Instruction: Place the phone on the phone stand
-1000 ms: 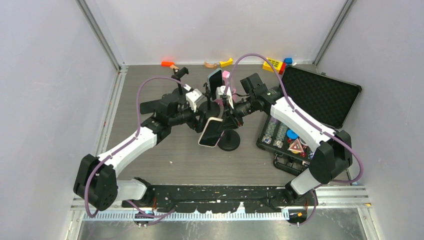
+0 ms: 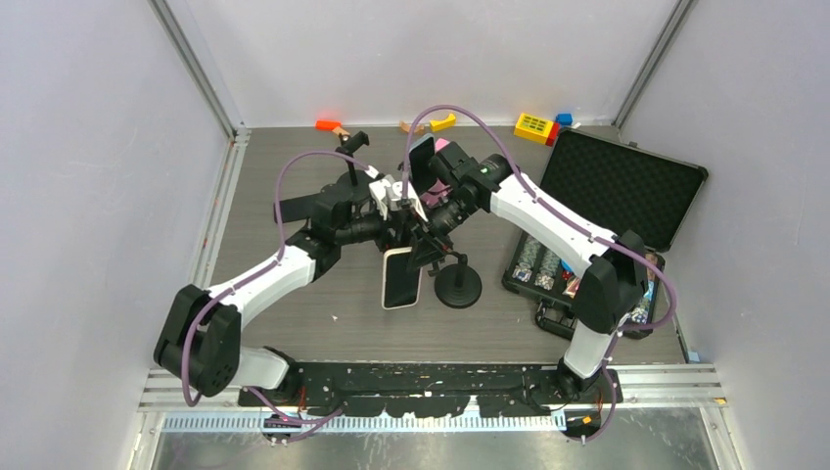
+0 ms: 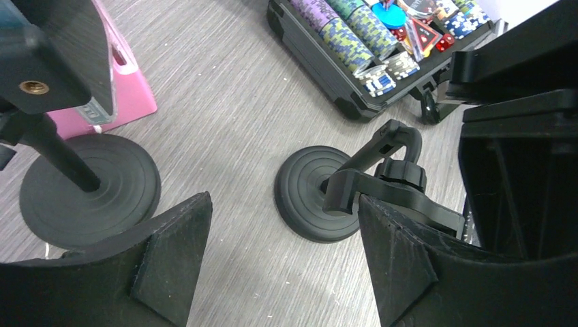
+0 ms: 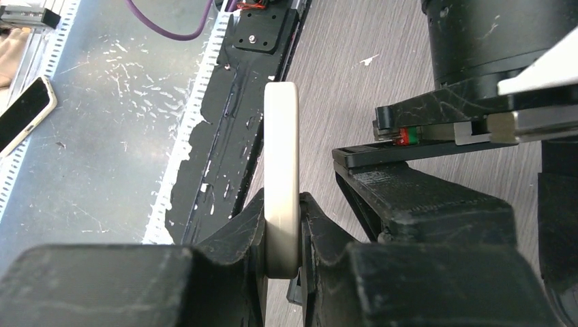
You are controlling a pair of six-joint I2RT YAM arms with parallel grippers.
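A phone [image 2: 399, 284], dark-faced with a pale rim, hangs near the table's middle, held by my right gripper [image 2: 421, 250], which is shut on its edge; the right wrist view shows that pale edge [image 4: 281, 170] between the fingers. A black stand with a round base [image 2: 458, 290] is just right of the phone. My left gripper is part open with nothing clearly between its fingers, close over that stand; the stand's bracket [image 3: 382, 191] is by its right finger.
Another round-based stand [image 3: 88, 197] and a pink object [image 3: 129, 92] stand behind. An open black case with chips [image 2: 533, 264] occupies the right side. Coloured blocks [image 2: 533, 127] line the back edge.
My right gripper and the phone have moved leftward and toward the front, the phone turning more upright in the top view. The left gripper has shifted slightly right.
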